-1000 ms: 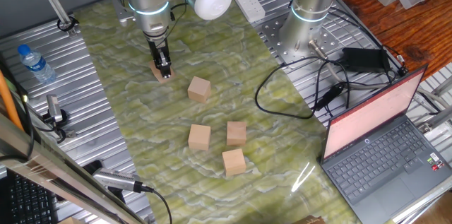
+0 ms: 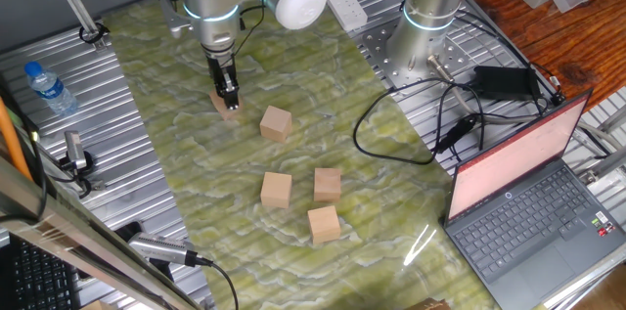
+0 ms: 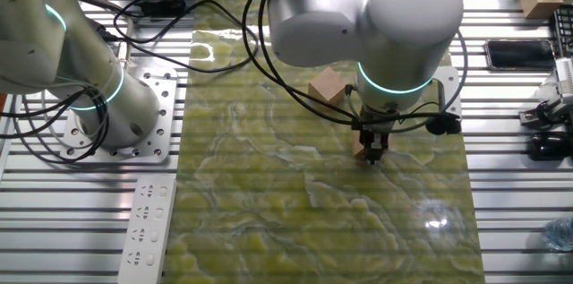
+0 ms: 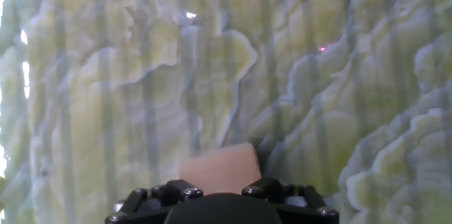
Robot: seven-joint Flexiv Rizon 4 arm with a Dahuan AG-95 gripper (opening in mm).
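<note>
My gripper (image 2: 231, 105) points down at a light wooden block (image 2: 218, 105) near the upper left of the green marbled mat, covering much of it. In exterior view 2, a strip of this block (image 3: 359, 148) shows beside the gripper (image 3: 372, 157). At the bottom of the wrist view, the block (image 4: 222, 169) sits at the gripper, between and beyond the black fingers. Whether the fingers press on it cannot be made out. A second wooden cube (image 2: 276, 123) lies just right of the gripper, apart from it.
Lower on the mat stand three more cubes, at left (image 2: 276, 190), right (image 2: 327, 184) and front (image 2: 324, 224). An open laptop (image 2: 533, 207) occupies the lower right. A black cable (image 2: 360, 132) loops over the mat's right edge. The mat's upper middle is clear.
The gripper has shifted very slightly right. The block beneath it shows a different outline, as if turned or tilted. The other cubes have stayed put.
</note>
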